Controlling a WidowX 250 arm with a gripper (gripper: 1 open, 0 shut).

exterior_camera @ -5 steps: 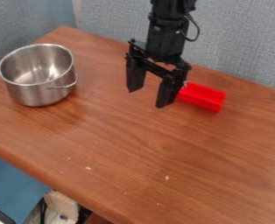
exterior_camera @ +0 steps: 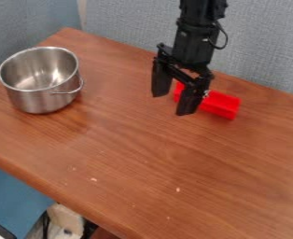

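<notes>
My black gripper (exterior_camera: pixel 174 91) hangs open over the back middle of the wooden table, its two fingers spread apart. A red block (exterior_camera: pixel 220 105) lies on the table just behind and to the right of the fingers, partly hidden by them; I cannot tell whether they touch it. A steel pot (exterior_camera: pixel 39 79) stands at the left.
The table (exterior_camera: pixel 149 177) is clear across the front and right. Grey padded walls (exterior_camera: pixel 268 47) bound the back and left. Beyond the front left edge is a blue surface (exterior_camera: pixel 12 196) with some unclear items.
My gripper has moved to the right, toward the red block, and now covers more of it. The pot and block look unmoved.
</notes>
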